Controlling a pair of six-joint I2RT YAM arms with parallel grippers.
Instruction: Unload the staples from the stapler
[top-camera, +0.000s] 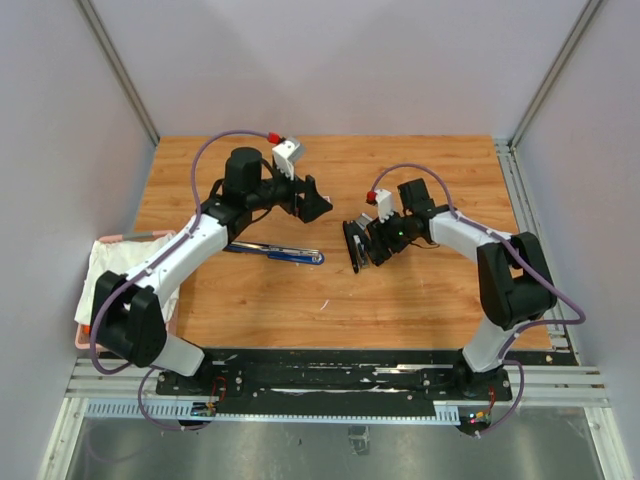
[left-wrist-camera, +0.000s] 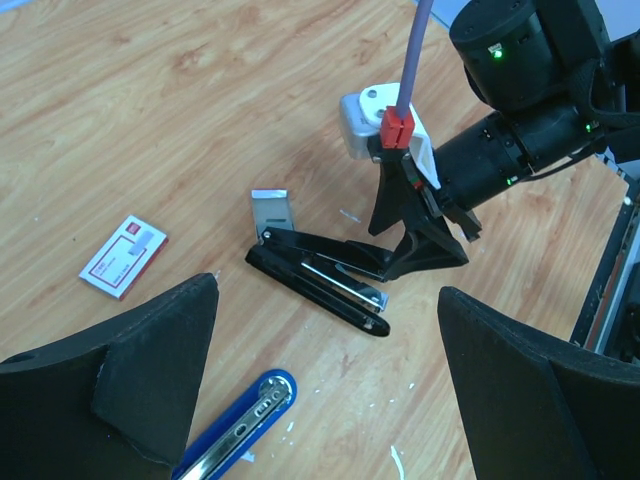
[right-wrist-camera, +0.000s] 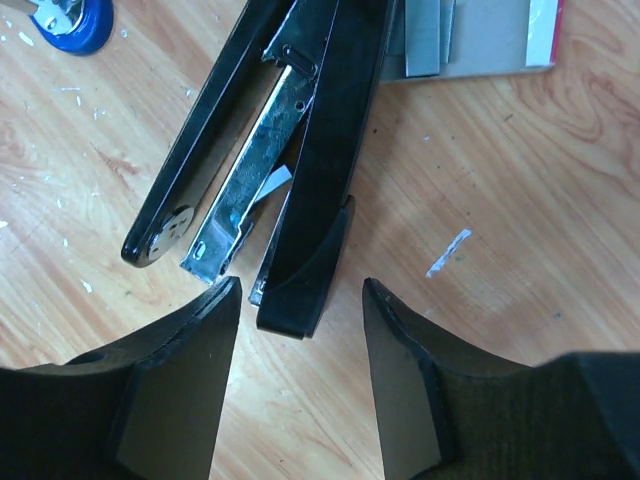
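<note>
The black stapler (right-wrist-camera: 318, 180) lies on its side on the table, spread apart at its hinge. Between its two black arms runs the metal magazine (right-wrist-camera: 258, 150), and a small strip of staples (right-wrist-camera: 273, 183) shows at it. My right gripper is open, its fingers on either side of the free end of one black arm, with no visible contact. To the left, my left gripper hangs open above the table, nothing between its fingers; in its view the stapler (left-wrist-camera: 318, 291) lies beyond, partly behind the right gripper.
A red-and-white staple box (left-wrist-camera: 123, 256) and a grey staple piece or tray (left-wrist-camera: 271, 210) lie near the stapler. A blue tool (top-camera: 275, 252) rests to the left. A basket with white cloth (top-camera: 118, 280) stands far left. The table's front is clear.
</note>
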